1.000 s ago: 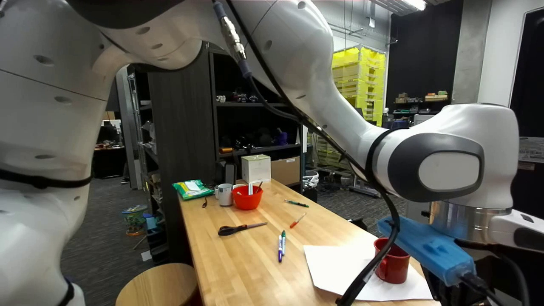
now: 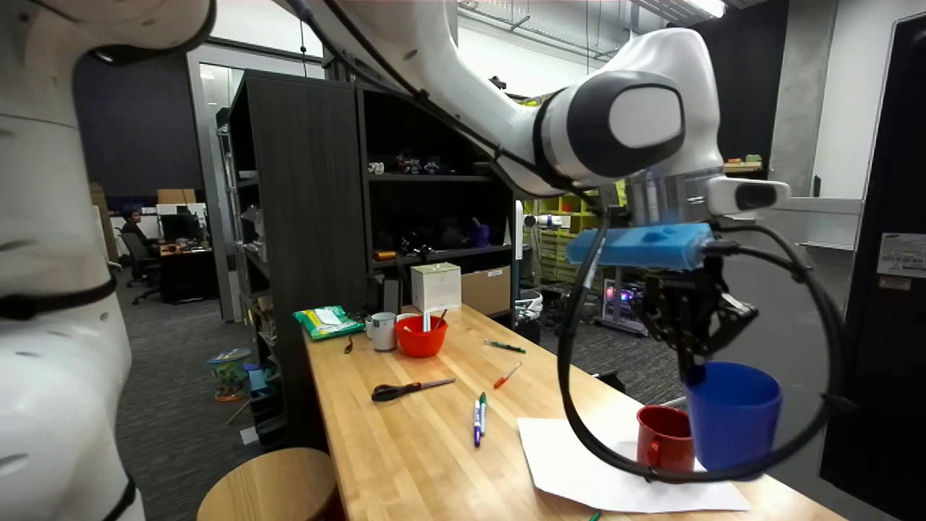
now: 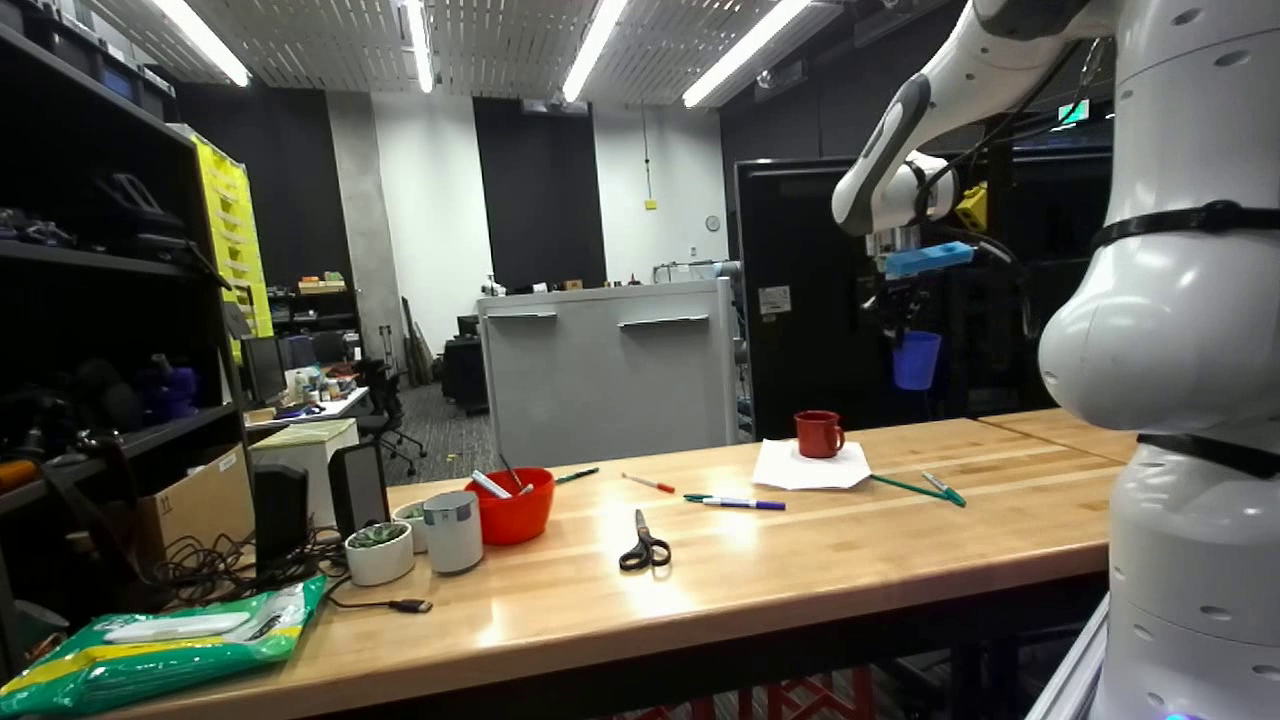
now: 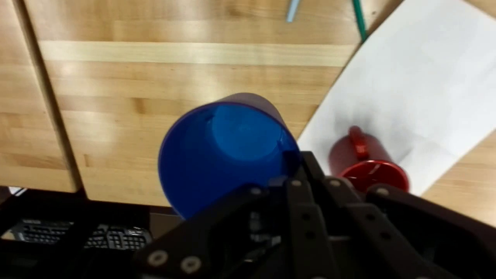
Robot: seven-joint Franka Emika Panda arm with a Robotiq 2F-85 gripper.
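Note:
A blue cup [image 4: 200,153] hangs in the air above the table, its mouth facing up toward the wrist camera. My gripper is shut on the right side of its rim. In exterior view 1 the blue cup [image 2: 736,417] is below my gripper [image 2: 694,373], and in exterior view 2 the blue cup [image 3: 915,360] shows clear of the tabletop. A red mug [image 4: 367,162] stands upright on a white sheet of paper [image 4: 418,88], partly hidden by the fingers in the wrist view.
Pens [image 3: 734,502] and scissors [image 3: 645,546] lie on the wooden table [image 3: 540,612]. A red bowl [image 3: 516,510] holding several items, a grey mug [image 3: 453,532] and a green packet [image 3: 180,630] occupy the far end. Bare wood lies left of the paper in the wrist view.
The arm has risen and moved leftward in exterior view 1. The blue cup, not visible there before, now hangs in view beneath the gripper. The red mug and paper look much the same.

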